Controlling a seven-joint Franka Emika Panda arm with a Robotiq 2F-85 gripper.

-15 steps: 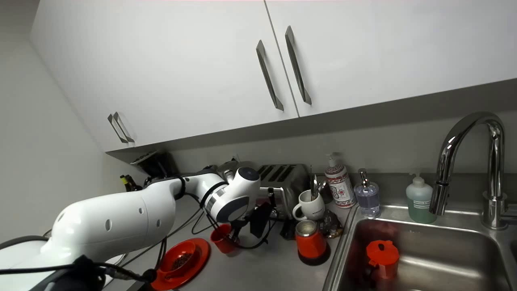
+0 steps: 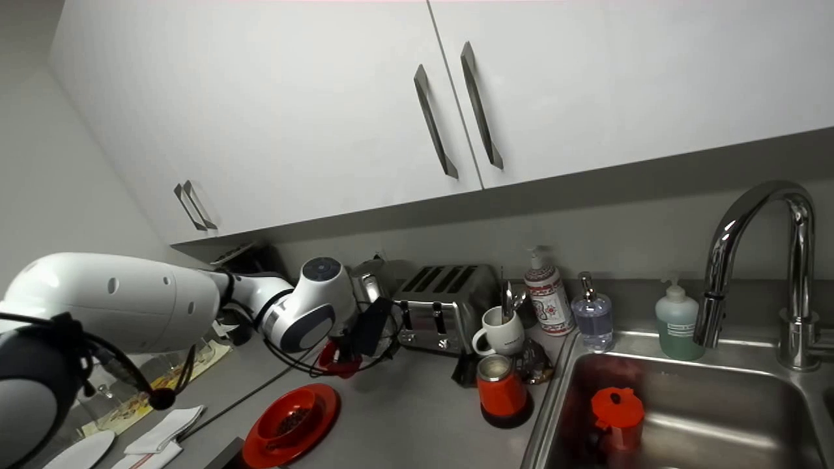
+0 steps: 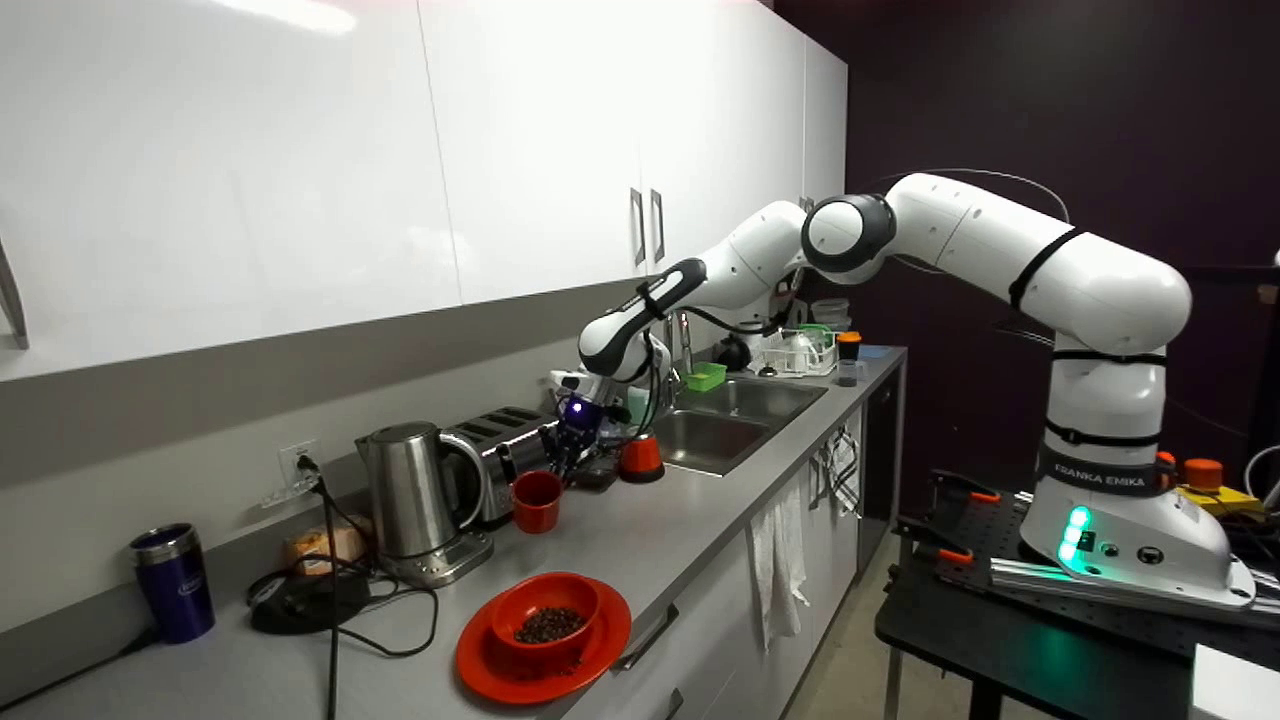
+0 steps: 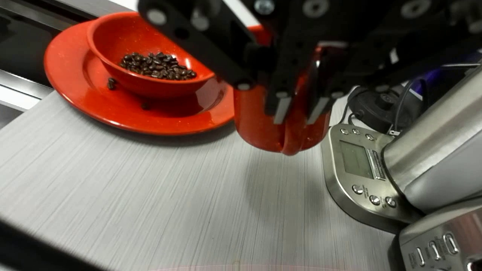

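Observation:
My gripper is shut on the handle of a red cup (image 4: pixel 257 119), whose body lies beyond the fingers in the wrist view. The cup (image 3: pixel 536 504) looks upright, and the wrist view shows a gap and a shadow beneath it, so it hangs above the counter. In exterior view 1 the gripper (image 2: pixel 367 332) partly covers the cup (image 2: pixel 332 358). Close by, a red bowl (image 4: pixel 135 38) of coffee beans (image 4: pixel 156 66) sits on a red plate (image 4: pixel 167 126). A few loose beans lie on the plate.
A steel kettle (image 3: pixel 408 492) on its base (image 4: pixel 336 169) and a toaster (image 2: pixel 449 301) stand along the wall. Towards the sink (image 2: pixel 704 398) are a white mug (image 2: pixel 500 336) and a red-and-black grinder (image 2: pixel 502 391). Bare counter (image 2: pixel 399 414) lies in front of the toaster.
My arm has swung left in exterior view 1, away from the sink side. The plate and bowl have stayed put.

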